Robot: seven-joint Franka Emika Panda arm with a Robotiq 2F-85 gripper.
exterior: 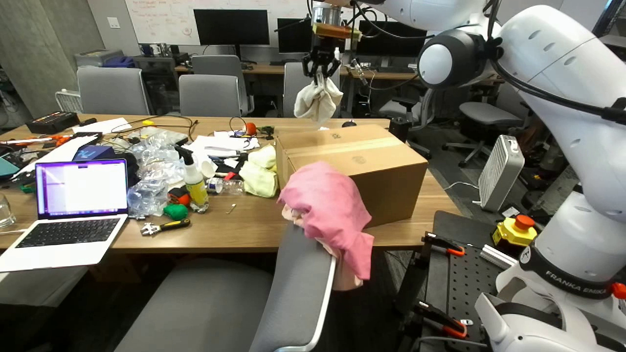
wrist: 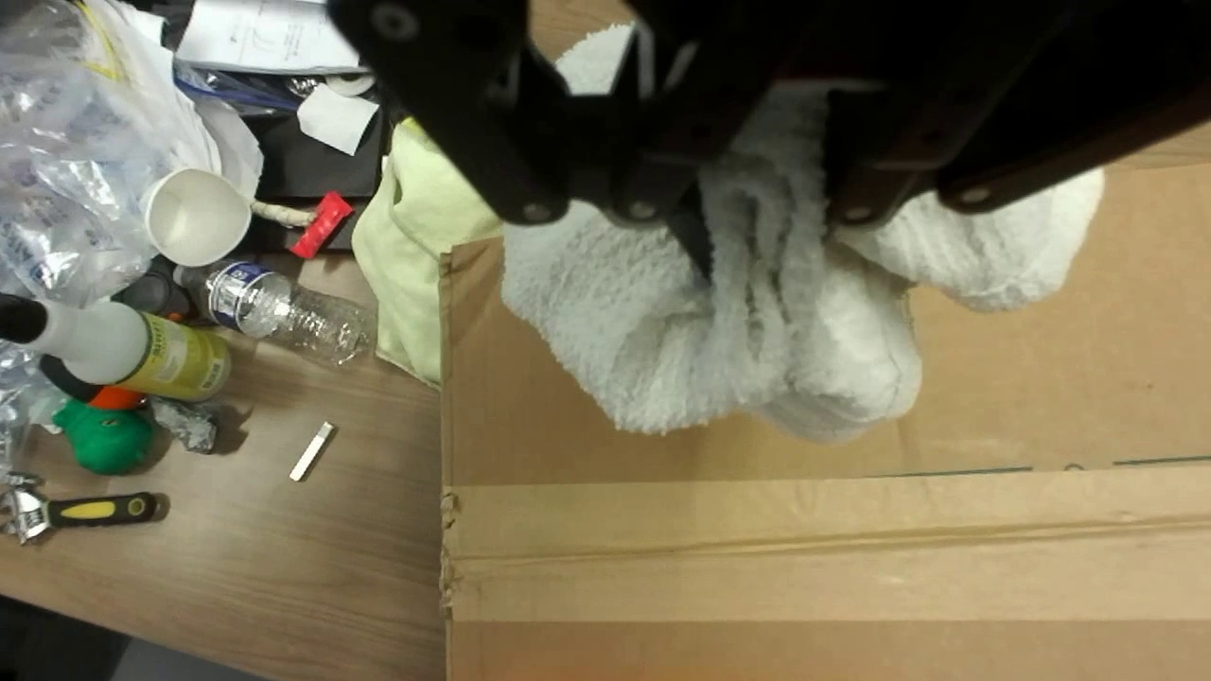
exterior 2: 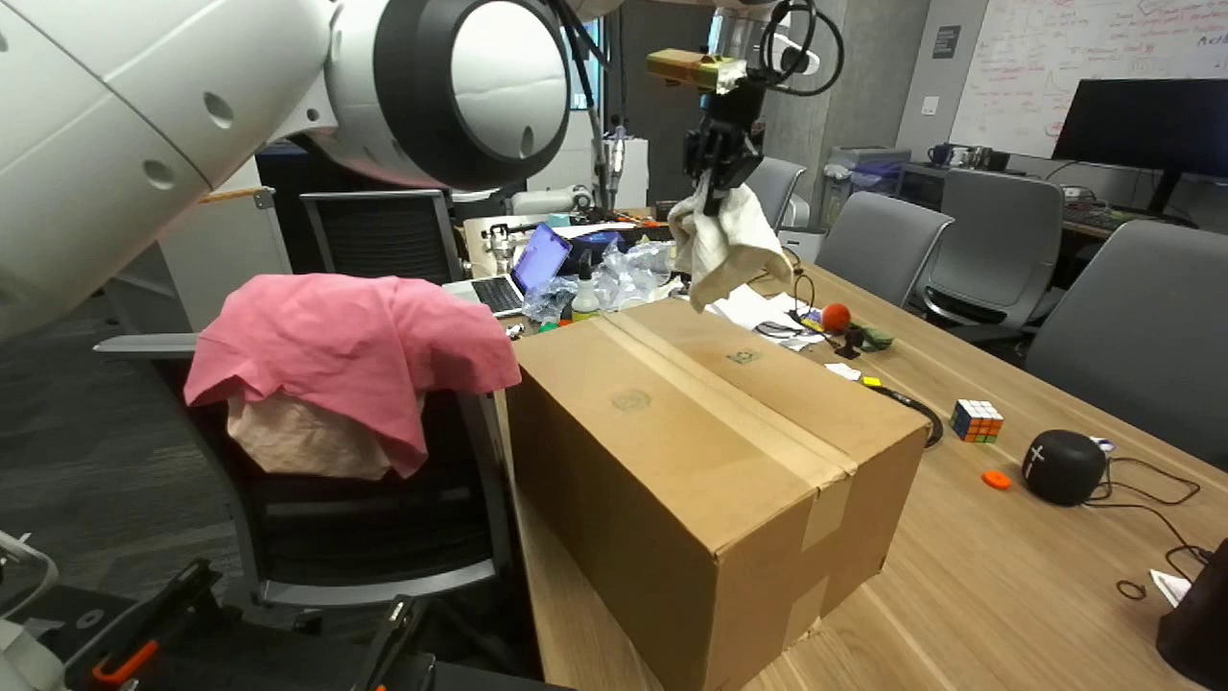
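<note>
A crumpled white towel [exterior: 318, 100] hangs in the air from my gripper [exterior: 321, 73], which is shut on a bunched part of it. In the second exterior view the towel [exterior 2: 727, 244] droops above the far end of the cardboard box [exterior 2: 679, 426]. The wrist view has folds of the towel [wrist: 761, 306] pinched between the dark fingers, with the box top [wrist: 1022, 397] below. The fingertips are partly hidden by cloth.
A pink cloth [exterior: 328, 205] drapes over the chair back at the table's front edge. Left of the box lie a pale yellow cloth [exterior: 259, 172], a spray bottle [exterior: 194, 182] and a laptop [exterior: 81, 199]. A puzzle cube [exterior 2: 976, 420] and black speaker [exterior 2: 1061, 466] sit beyond the box.
</note>
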